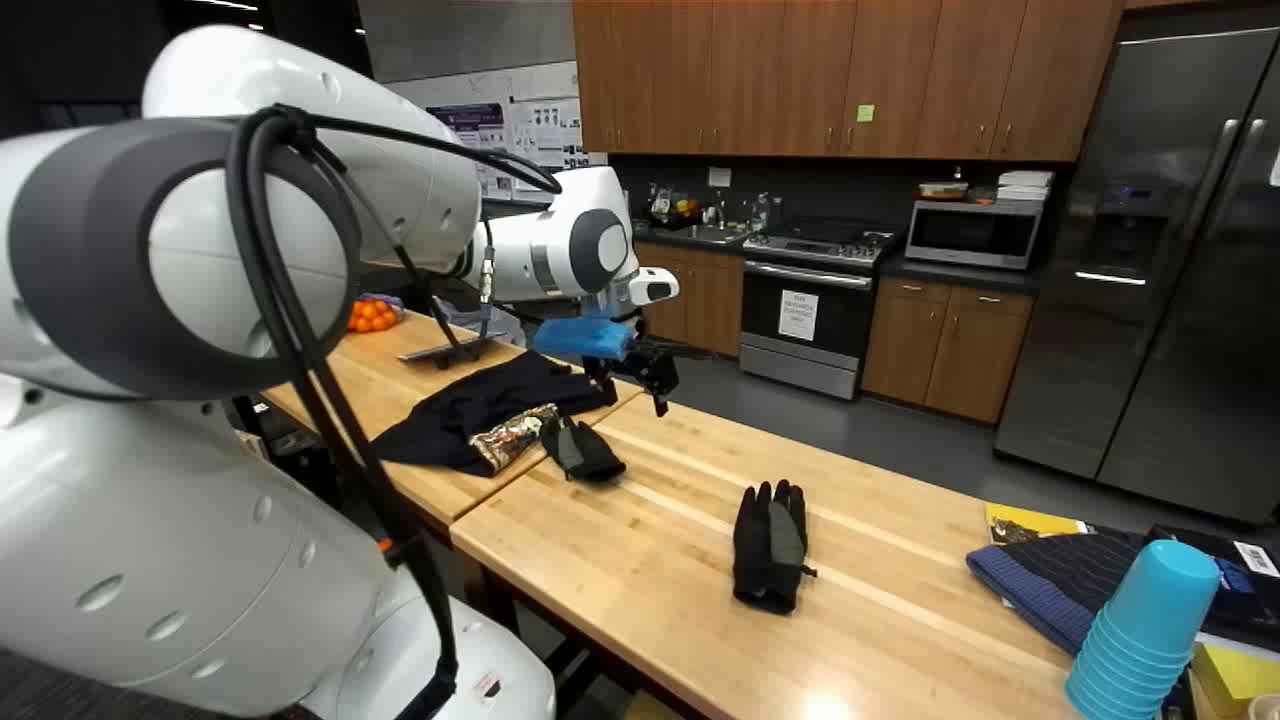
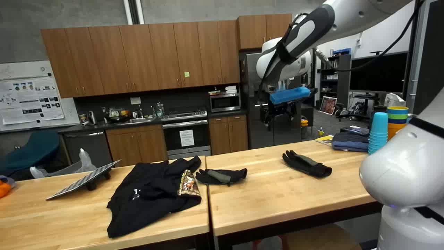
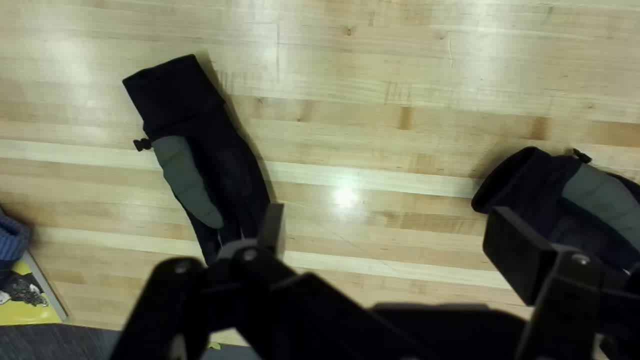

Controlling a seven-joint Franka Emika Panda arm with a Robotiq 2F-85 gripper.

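Note:
My gripper is open above the wooden table, its fingers wide apart and only bare table showing between them. One black glove with a grey patch (image 3: 207,150) lies to the left in the wrist view, its finger ends partly hidden by my gripper. The other glove (image 3: 558,192) is at the right edge, partly covered by my right finger (image 3: 519,255). Exterior view 1 shows one glove (image 1: 770,546) out on the open table and the other (image 1: 581,450) beside a crumpled black garment (image 1: 468,414). In exterior view 2, my gripper (image 2: 281,116) hangs clear above the table.
Stacked turquoise cups (image 1: 1146,636), a dark blue knit item (image 1: 1056,576) and a yellow packet (image 1: 1026,523) occupy the table's right end. A slanted grid-patterned panel (image 2: 85,180) stands left of the garment. Bare tabletop (image 1: 648,576) surrounds the gloves.

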